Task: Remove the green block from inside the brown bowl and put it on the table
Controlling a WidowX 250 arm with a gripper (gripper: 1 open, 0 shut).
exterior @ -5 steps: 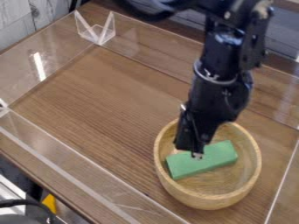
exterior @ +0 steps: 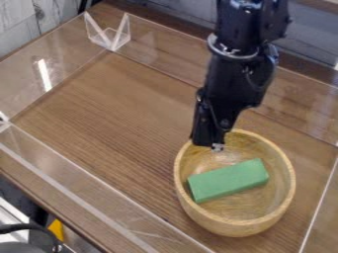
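Observation:
A green block (exterior: 227,180) lies flat inside the round brown bowl (exterior: 195,210), set at a slant on the bowl's floor. My dark gripper (exterior: 209,141) points down at the bowl's far left rim, behind the block in the image and apart from it. Its fingers look close together in this view, and their exact gap is hard to make out against the dark body. The block's top is in full view.
Bare wooden table (exterior: 106,128) stretches out left of the bowl. A clear, V-shaped plastic piece (exterior: 109,32) is at the back left. Dark cables and a yellow part (exterior: 55,229) show at the lower left corner, off the table's edge.
My gripper has drawn up and back in the image, away from the block, and slightly to the left. Bowl and block have stayed put.

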